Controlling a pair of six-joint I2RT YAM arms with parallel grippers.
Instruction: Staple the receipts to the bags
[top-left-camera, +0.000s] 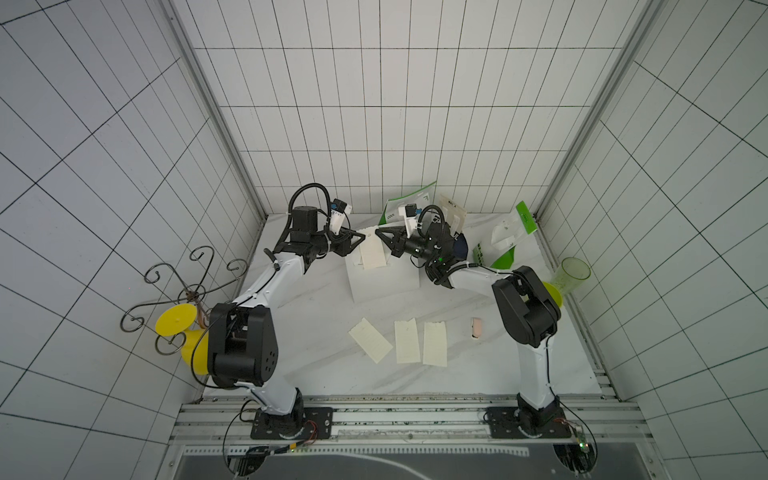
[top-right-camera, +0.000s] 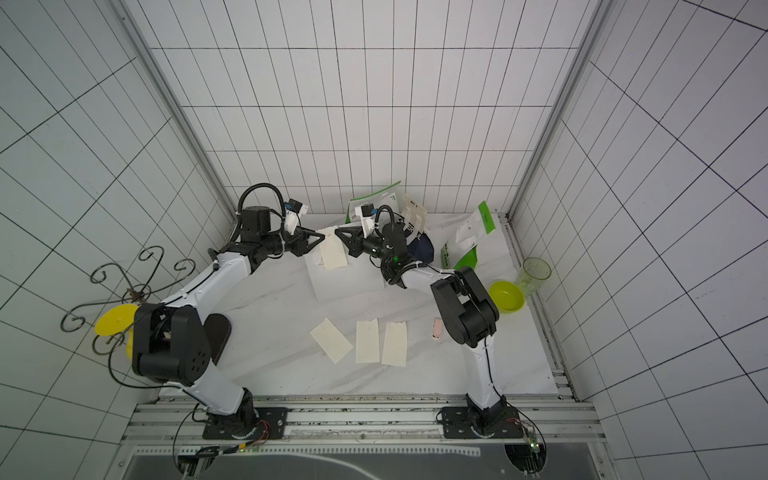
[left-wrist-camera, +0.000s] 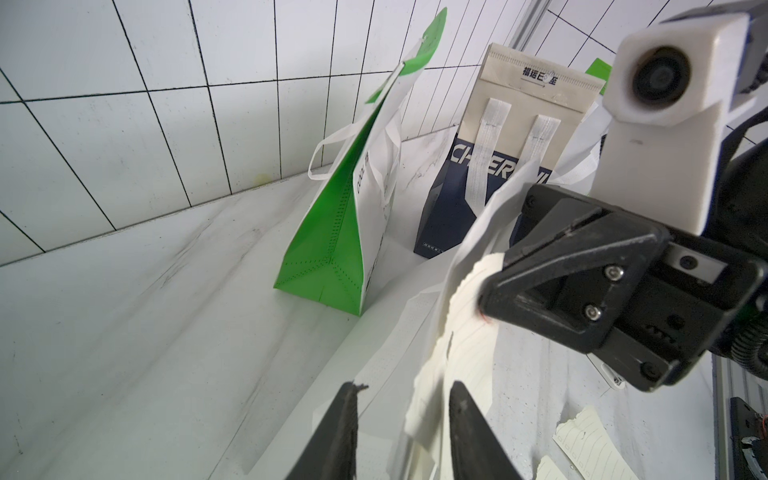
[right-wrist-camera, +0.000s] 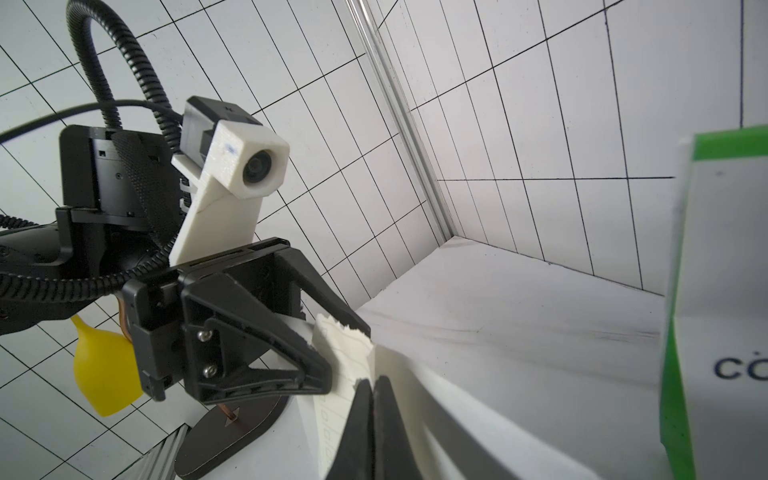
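A white bag (top-left-camera: 384, 281) stands at the back middle of the table, a cream receipt (top-left-camera: 373, 253) against its front near the top edge. In the left wrist view, the fingers (left-wrist-camera: 340, 436) of my left gripper are apart. The rims of bag and receipt (left-wrist-camera: 470, 344) run between them. My right gripper (top-left-camera: 377, 231) is shut at the same top edge; one of its fingers lies over the receipt and the bag's rim passes behind it. The right wrist view shows its fingertips together, the receipt (right-wrist-camera: 344, 360) beside them. No stapler can be made out.
Several receipts (top-left-camera: 407, 341) lie flat in front of the bag. A small pink object (top-left-camera: 477, 327) is right of them. Behind stand a green-sided bag (left-wrist-camera: 324, 256), a navy-and-beige bag (left-wrist-camera: 512, 120) and another green-edged bag (top-left-camera: 508, 232). The table's left is mostly clear.
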